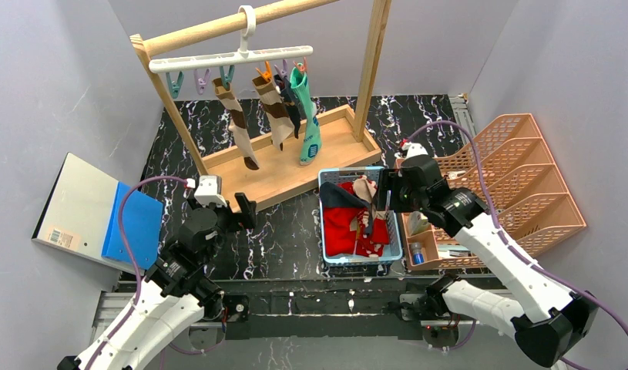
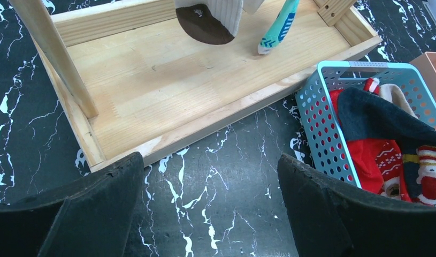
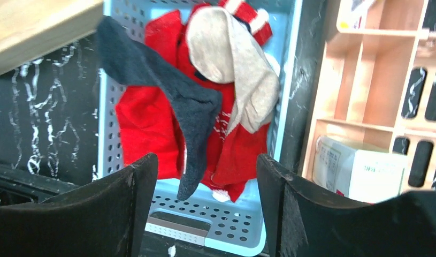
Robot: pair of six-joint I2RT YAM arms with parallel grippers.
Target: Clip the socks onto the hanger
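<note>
A white hanger (image 1: 203, 62) hangs on the wooden rack. Socks hang from some clips: brown-and-cream socks (image 1: 273, 116), a dark one (image 1: 289, 100) and a teal one (image 1: 309, 127); clips at the left are empty. The blue basket (image 1: 324, 247) holds red socks (image 3: 140, 134), a dark sock (image 3: 194, 123) and a beige sock (image 3: 258, 91). My right gripper stands open over the basket, nothing held. My left gripper is open and empty over the black tabletop, left of the basket and in front of the rack's tray.
The wooden tray (image 1: 233, 177) lies under the hanger. An orange organizer (image 1: 542, 200) with small items stands right of the basket. A white-and-blue folder (image 1: 95, 216) is at the far left. Dark tabletop is clear between left gripper and basket.
</note>
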